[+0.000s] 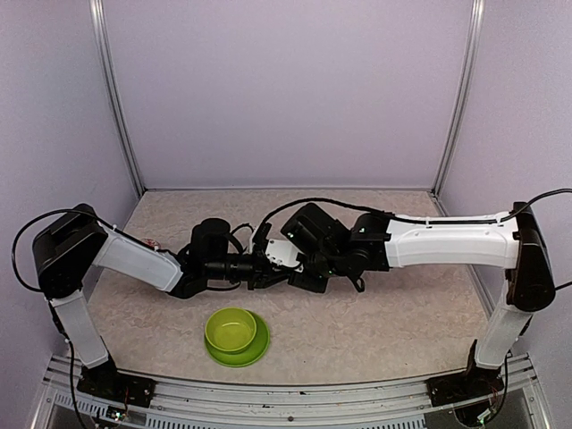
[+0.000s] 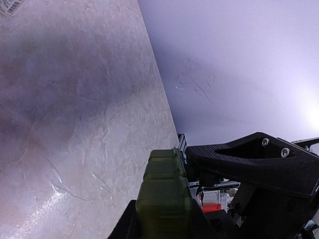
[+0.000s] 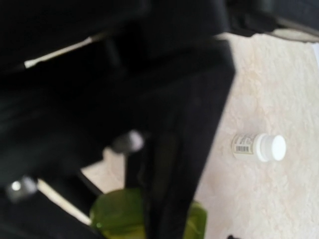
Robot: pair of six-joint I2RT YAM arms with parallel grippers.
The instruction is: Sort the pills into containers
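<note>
A green translucent case with ridged segments, like a pill organizer, stands in the left wrist view. My left gripper is shut on its lower part. In the right wrist view, parts of the green case show behind a dark finger. My right gripper is open and close beside the left one above the table; its dark finger reaches in near the case's top. On the table lies a white pill bottle, whose label edge shows in the left wrist view. No loose pills are visible.
A lime green bowl sits on a green plate near the front of the table. Small red items lie at the left edge. The right half of the table is clear.
</note>
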